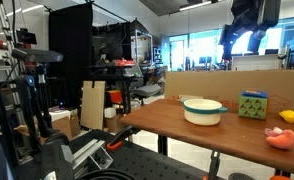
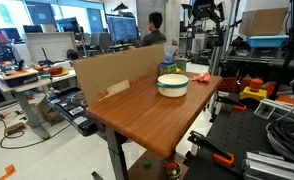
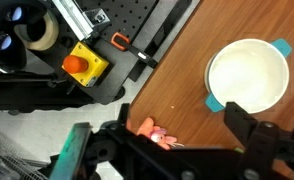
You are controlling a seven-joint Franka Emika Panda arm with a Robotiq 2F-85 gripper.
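Observation:
High above the right side of the wooden table, my gripper [image 1: 241, 52] is open, with nothing between its fingers. The wrist view looks down past two dark, widely parted fingers [image 3: 249, 142] at the table. A white bowl with teal handles [image 1: 202, 111] stands on the tabletop; it shows at the right of the wrist view [image 3: 249, 76]. A pink toy [image 1: 281, 138] lies by the near right table edge, and the wrist view has it low between the fingers. Farther back sits a green and blue block-like object [image 1: 252, 105], with a yellow item [image 1: 289, 116] beside it.
A tan panel [image 2: 133, 70] runs along one side of the wooden table [image 2: 147, 118]; much of the tabletop near the second exterior camera is bare. Beside the table, a yellow box with a red button [image 3: 77, 64] and a red-handled clamp [image 3: 129, 46] are near the dark base.

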